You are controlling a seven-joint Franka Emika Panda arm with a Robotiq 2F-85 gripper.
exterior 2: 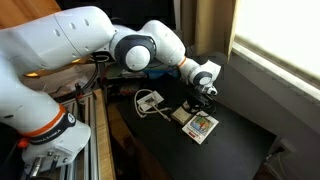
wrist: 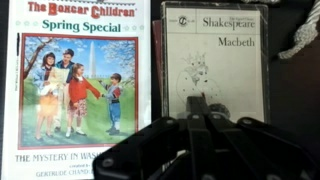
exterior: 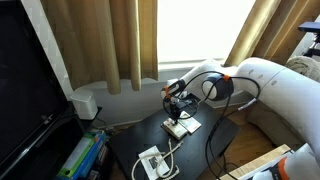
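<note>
In the wrist view my gripper is shut, with nothing showing between its fingertips. It stands over the lower part of a Shakespeare Macbeth paperback [wrist: 235, 50], hiding part of that cover; whether it touches cannot be told. To the left lies a Boxcar Children book [wrist: 80, 85], its cover showing children and pink blossom. The exterior views show the two books side by side on the dark table, the Macbeth [exterior 2: 181, 115] looking beige and the Boxcar Children book [exterior 2: 200, 127] colourful.
A white rope [exterior: 166, 157] and a white sheet [exterior: 151, 163] with a dark object on it lie on the table. Books stand in a row [exterior: 78, 155] at the left. Much of the dark tabletop [exterior 2: 235, 145] is clear.
</note>
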